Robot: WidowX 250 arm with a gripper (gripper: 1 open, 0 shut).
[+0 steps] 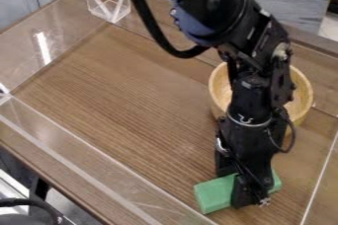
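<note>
My black gripper (243, 176) reaches down from the top of the camera view to the front right, shut on a green block (212, 195) that lies on the wooden surface. The fingers cover much of the block's middle. Behind the gripper and arm, an orange-tan bowl (297, 97) is partly hidden.
The wooden tabletop (106, 91) is clear across the left and middle. A clear plastic object (109, 4) stands at the back left edge. A dark cable or tube shows at the lower left corner.
</note>
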